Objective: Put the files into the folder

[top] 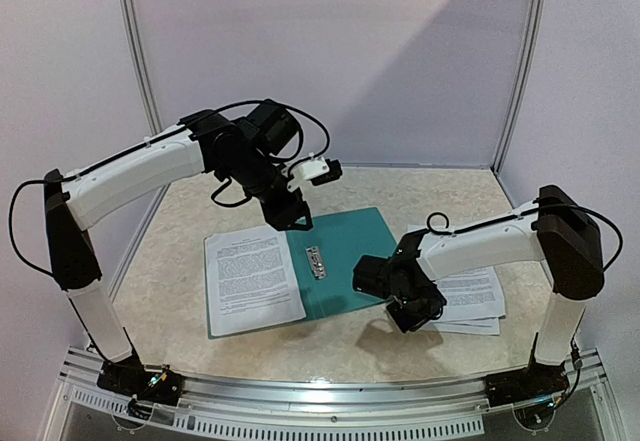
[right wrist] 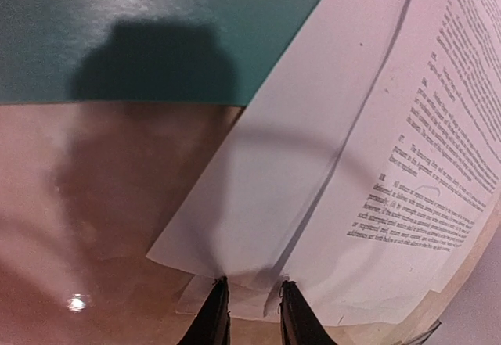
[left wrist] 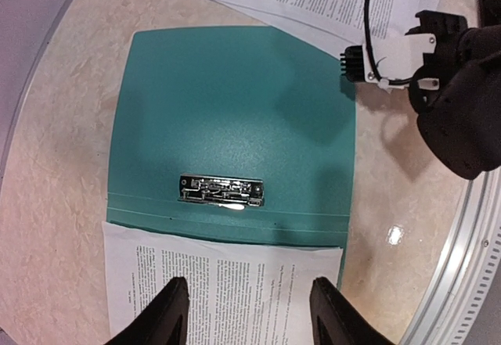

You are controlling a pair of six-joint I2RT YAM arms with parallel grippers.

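The teal folder (top: 355, 231) lies spread on the table, its metal clip (top: 316, 262) bare and a printed sheet (top: 250, 281) covering its left half. To its right is a loose stack of printed files (top: 470, 294), partly hidden by the right arm and slightly fanned. My left gripper hangs above the folder's left side, fingers part open and empty. At the stack's near-left edge, my right gripper has its fingers part open, with white paper showing beyond the gap; nothing is clearly pinched. Whether the fingertips touch the paper, I cannot tell.
The stack's near part lies close against the folder's near-right corner. Bare table (top: 270, 356) stretches along the front, bounded by a metal rail (top: 330, 393). Walls close in the sides and back.
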